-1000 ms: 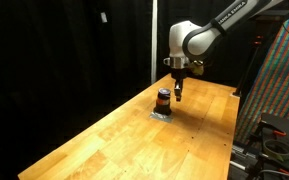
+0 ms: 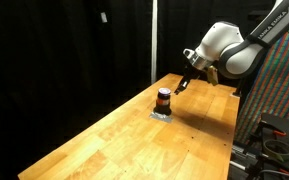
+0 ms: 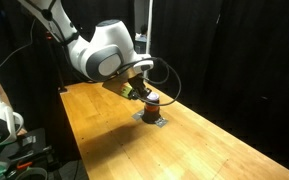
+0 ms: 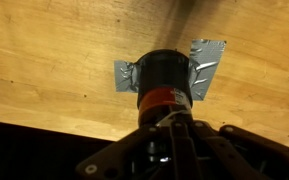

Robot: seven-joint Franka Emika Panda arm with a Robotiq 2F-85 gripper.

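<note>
A dark can with a red band and a pale top (image 2: 164, 97) stands upright on the wooden table. Its base sits over strips of silver tape (image 4: 208, 62). In the second exterior view the can (image 3: 151, 108) is partly behind my gripper (image 3: 139, 93). From the other side, my gripper (image 2: 180, 89) appears just right of the can's top, tilted, its tip narrow and shut. No object shows held there. The wrist view has the can's red band (image 4: 164, 98) beyond the dark fingers, which overlap its near end; contact cannot be told.
The wooden table (image 2: 114, 138) is bare around the can, with wide free room in front and along its length. Black curtains hang behind. A dark stand with cables (image 2: 274, 145) is beside the table's right edge.
The arm's upper part has swung right and leaned over, while the gripper's tip has shifted only slightly, up and to the right. The can stays in the same place.
</note>
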